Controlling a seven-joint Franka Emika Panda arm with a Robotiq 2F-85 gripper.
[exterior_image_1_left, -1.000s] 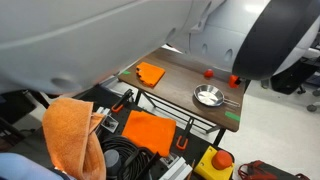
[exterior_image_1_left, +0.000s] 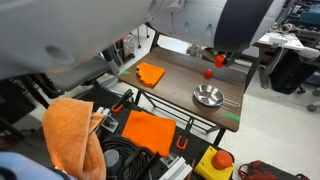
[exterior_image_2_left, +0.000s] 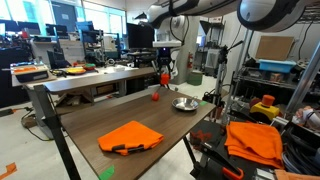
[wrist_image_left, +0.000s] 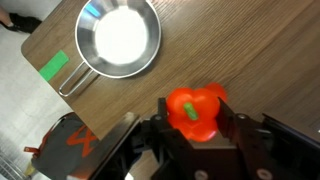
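Observation:
In the wrist view a red object (wrist_image_left: 185, 103) with a small green patch sits between the gripper's (wrist_image_left: 193, 115) dark fingers, which are shut on it. Exterior view 2 has this red object (exterior_image_2_left: 165, 79) hanging above the wooden table (exterior_image_2_left: 95, 122), below the arm. Exterior view 1 also shows the red object (exterior_image_1_left: 221, 60) raised. A second, round red object (exterior_image_1_left: 208, 73) rests on the table nearby; part of it (wrist_image_left: 217, 90) shows behind the held one in the wrist view. A silver pan (wrist_image_left: 118, 38) with a handle lies apart from the gripper; it looks empty.
An orange cloth (exterior_image_2_left: 132, 136) with a dark item on it occupies another part of the table. Green tape (wrist_image_left: 52, 66) marks a corner near the pan. Beside the table are another orange cloth (exterior_image_1_left: 148, 131), cables and a yellow box (exterior_image_1_left: 213, 164). Bare wood lies between cloth and pan.
One red object has left the table and is now raised in the gripper. The arm has lifted and shifted in exterior view 1. The pan and other red object stay put.

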